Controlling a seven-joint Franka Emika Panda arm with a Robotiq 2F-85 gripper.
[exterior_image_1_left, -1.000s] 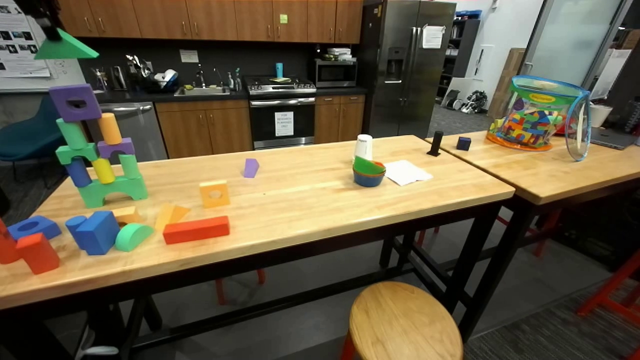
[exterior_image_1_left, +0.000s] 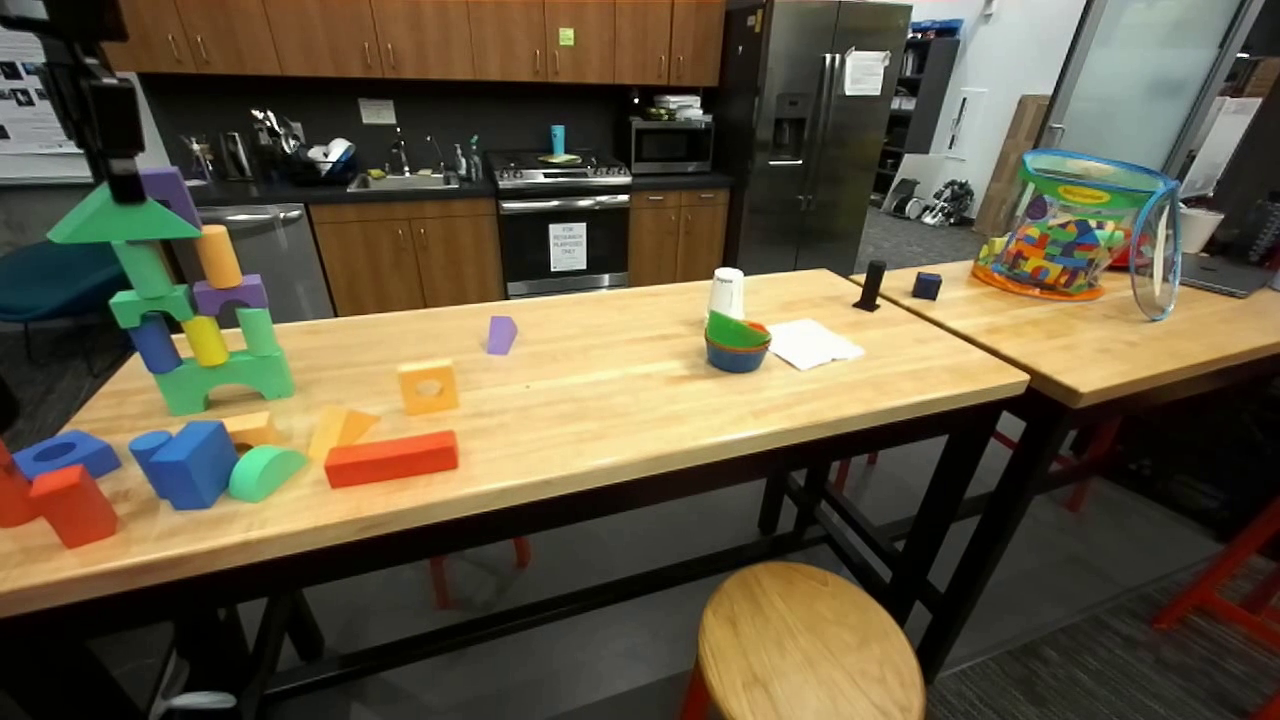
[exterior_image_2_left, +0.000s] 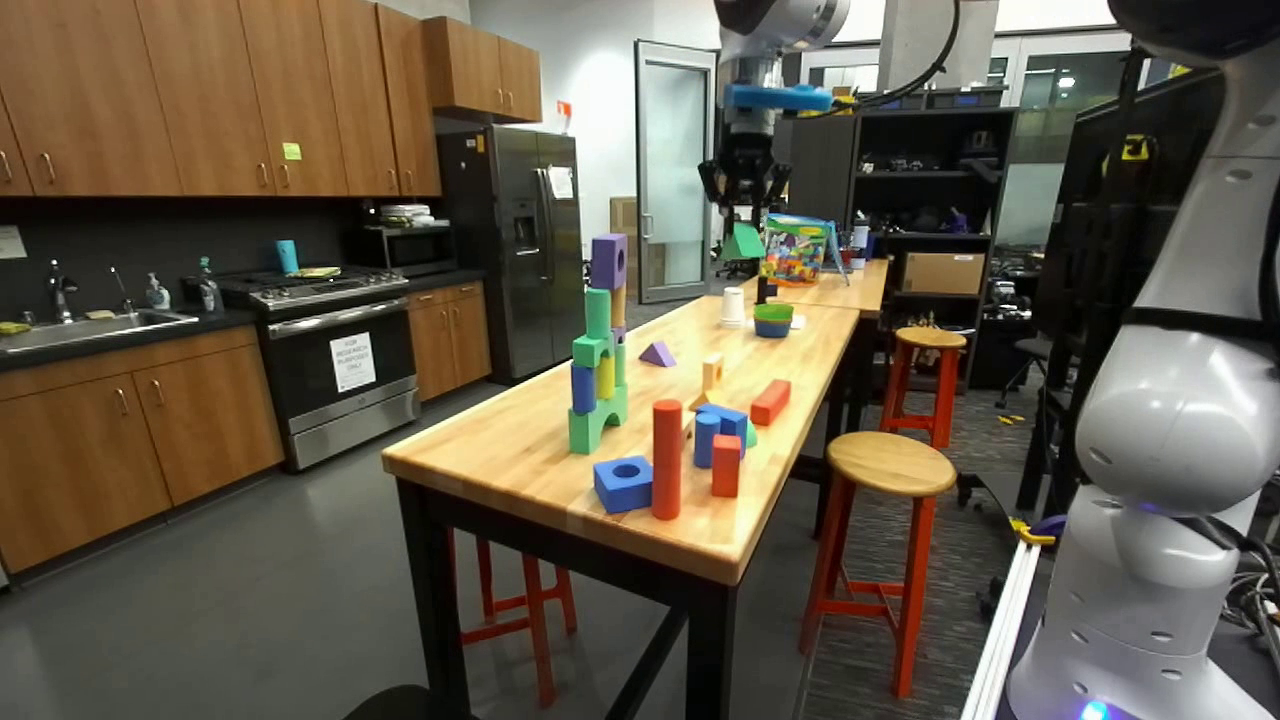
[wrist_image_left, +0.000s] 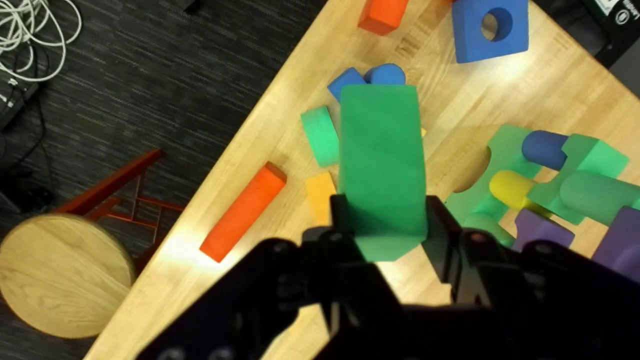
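Observation:
A green triangular block (wrist_image_left: 384, 162) is pinched between the two fingers of my gripper, which is shut on it. In exterior view 1 this triangle (exterior_image_1_left: 125, 220) hangs below the gripper and covers part of the tower's purple top block (exterior_image_1_left: 170, 192). Exterior view 2 shows the held triangle (exterior_image_2_left: 743, 244) well apart from the tower, on the tower's right side. The tower has a green arch (exterior_image_1_left: 228, 382) at its base, with blue, yellow, green, orange and purple blocks stacked above. In the wrist view the tower's purple block (wrist_image_left: 621, 246) is at the right.
Loose blocks lie on the table, among them a long red block (exterior_image_1_left: 392, 460), a blue block (exterior_image_1_left: 198, 464) and a green half-round (exterior_image_1_left: 266, 473). Stacked bowls (exterior_image_1_left: 735, 348) and a white cup (exterior_image_1_left: 727, 295) stand farther along. The table's middle is mostly clear.
My gripper has come down with the green triangle, from above the tower to its top's level in exterior view 1. The tower and the loose blocks look unmoved.

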